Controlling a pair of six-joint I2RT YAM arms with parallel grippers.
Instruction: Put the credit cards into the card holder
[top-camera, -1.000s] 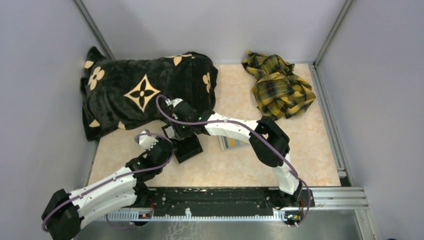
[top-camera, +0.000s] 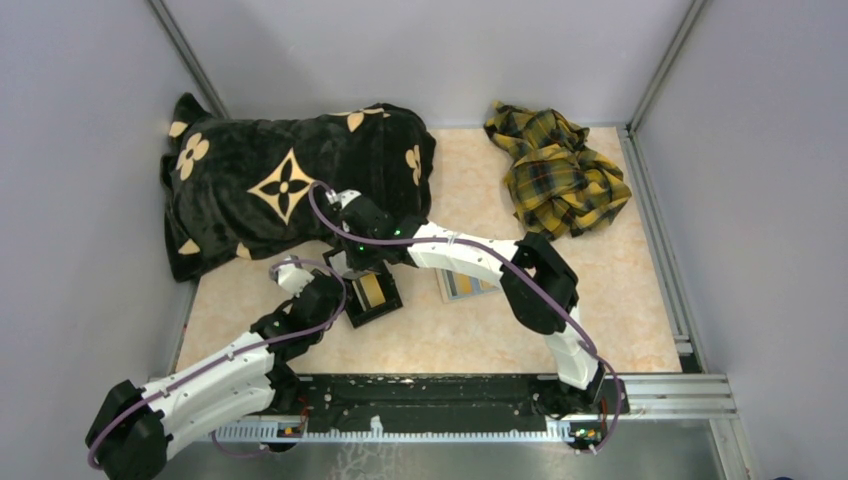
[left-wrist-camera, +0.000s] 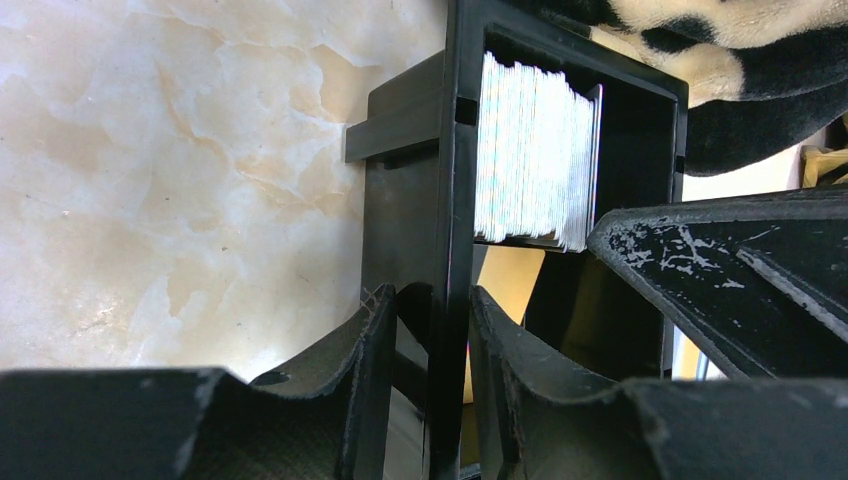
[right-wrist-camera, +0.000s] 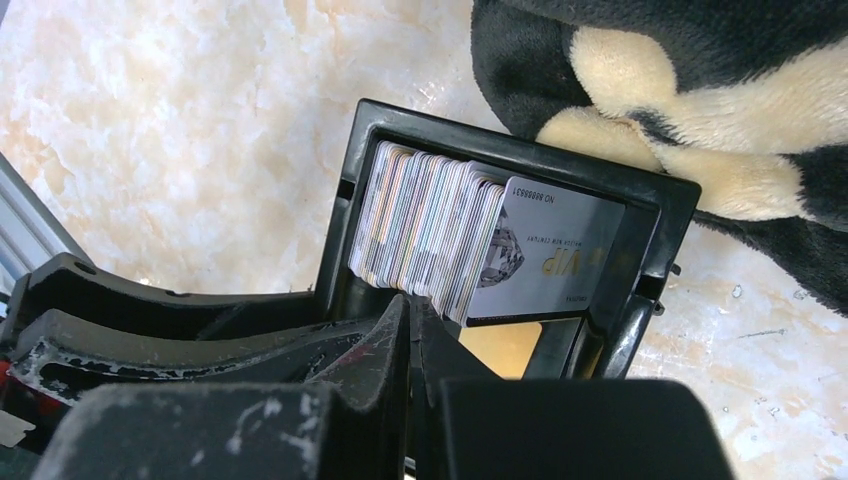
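Observation:
In the top view the black card holder sits left of centre. My left gripper is shut on its side rim, a finger on each face of the wall. Upright cards stand packed in the far compartment, with a silver VIP card leaning at the end of the row. A gold card rests inside the near part of the holder, partly hidden in both wrist views. My right gripper is over the holder beside the packed cards, its fingertips together and nothing between them.
Behind the holder lies a dark plush blanket, close to its far edge. A flat board with coloured stripes is partly under the right arm. At the far right is a crumpled plaid cloth. The table's front right is bare.
The gold card was out of sight a second ago; now it shows in the near part of the holder. The near end of the holder and my right gripper shifted slightly leftward.

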